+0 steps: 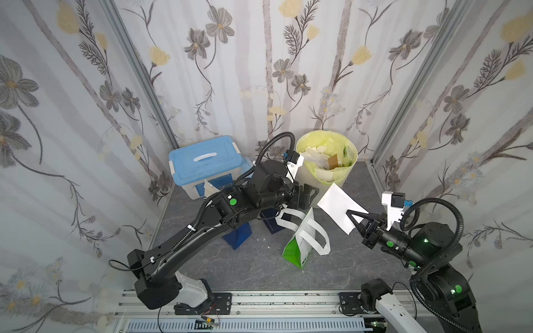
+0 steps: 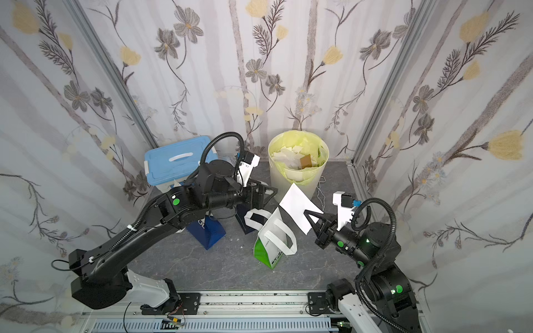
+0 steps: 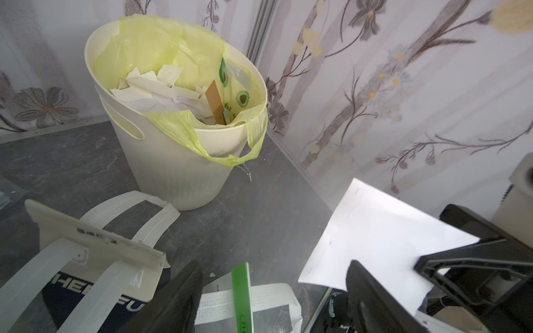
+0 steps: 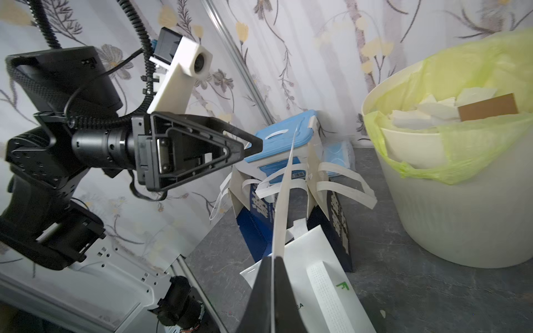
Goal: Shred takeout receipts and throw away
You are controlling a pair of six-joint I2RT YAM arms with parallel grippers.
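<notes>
My right gripper (image 1: 351,215) is shut on a white paper sheet (image 1: 338,204), which is raised beside the bin and seen nearly edge-on in the right wrist view. My left gripper (image 1: 311,195) stands open, its fingers apart at the bottom of the left wrist view, empty, facing toward the paper. The cream bin (image 3: 166,172) with a yellow liner holds paper scraps and a brown piece (image 3: 215,102). A white and green paper bag (image 1: 299,247) stands below the grippers at the front middle.
Navy paper bags (image 2: 205,233) with white handles stand on the left and middle. A blue-lidded box (image 1: 194,161) is at the back left, a plastic packet (image 4: 338,155) beside it. Grey table (image 1: 355,266) is bare at the front right.
</notes>
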